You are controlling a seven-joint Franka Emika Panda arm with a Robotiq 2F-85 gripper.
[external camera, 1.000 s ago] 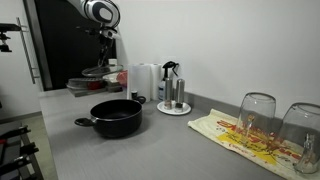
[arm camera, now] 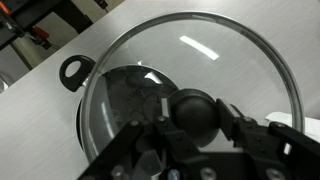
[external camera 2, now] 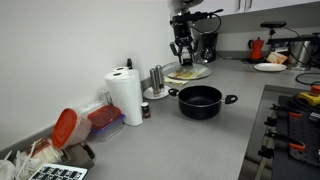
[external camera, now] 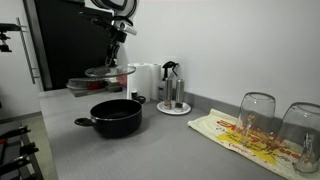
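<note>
A round glass lid (external camera: 110, 71) with a dark knob hangs in the air above a black pot (external camera: 117, 117), apart from it. My gripper (external camera: 113, 61) is shut on the lid's knob (arm camera: 194, 117), as the wrist view shows up close. Through the glass in that view, the pot (arm camera: 135, 92) appears below and to the left of the knob, so the lid is not centred over it. In the second exterior view the lid (external camera 2: 187, 73) floats behind and above the empty-looking pot (external camera 2: 199, 101).
A white plate (external camera: 184, 109) with bottles stands behind the pot, near paper towel rolls (external camera: 144, 79). Upturned glass jars (external camera: 256, 116) rest on a patterned cloth (external camera: 214, 125) at the right. The grey counter (external camera: 190, 150) in front is clear.
The lid, held by my gripper, has moved to the right and nearer the pot in exterior view 1. The pot has stayed in place.
</note>
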